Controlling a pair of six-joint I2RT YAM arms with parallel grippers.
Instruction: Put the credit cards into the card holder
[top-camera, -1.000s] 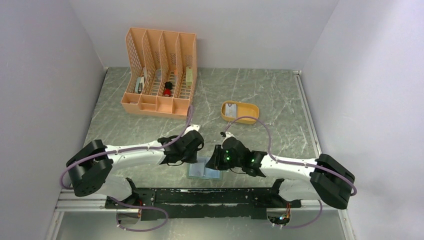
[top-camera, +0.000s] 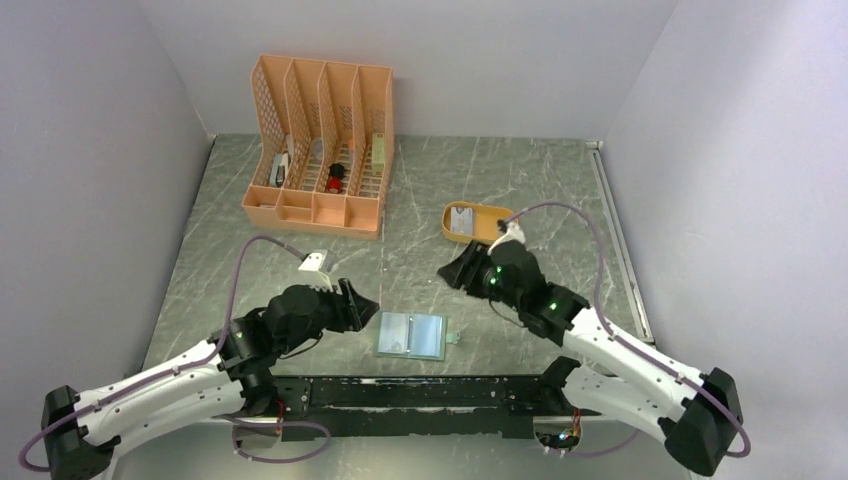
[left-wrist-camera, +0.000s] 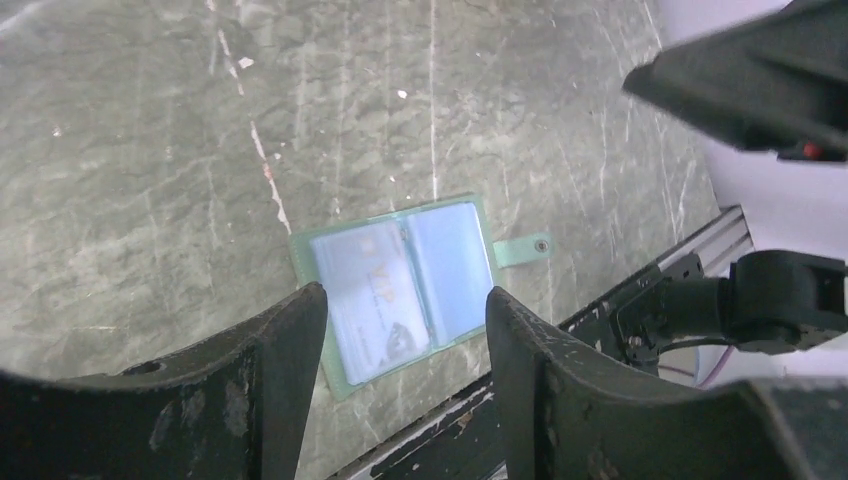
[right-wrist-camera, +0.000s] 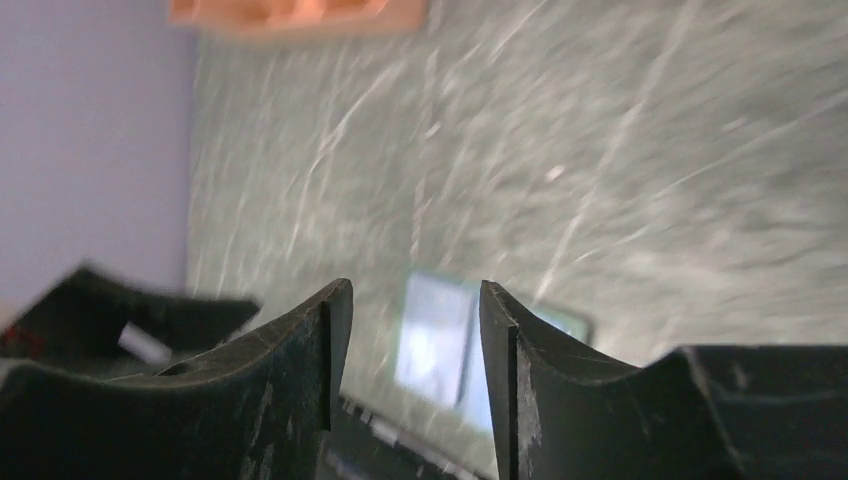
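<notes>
An open card holder (top-camera: 425, 334) with clear sleeves and a small tab lies at the front middle of the table, also seen in the left wrist view (left-wrist-camera: 452, 265). In the small yellow tray (top-camera: 487, 222) is a pale stack (top-camera: 461, 220), perhaps cards. My left gripper (top-camera: 357, 307) is part open to the left of and above the holder, empty between its fingers. My right gripper (top-camera: 460, 264) hangs between holder and tray, part open with nothing between its fingers; its wrist view is blurred.
A peach multi-slot organizer (top-camera: 310, 212) with several items stands at the back left. Walls enclose the left, back and right. The table around the holder and right of the tray is clear.
Both grippers have moved apart from over the holder: the left one leftward, the right one up toward the yellow tray. The holder now lies uncovered in the top view.
</notes>
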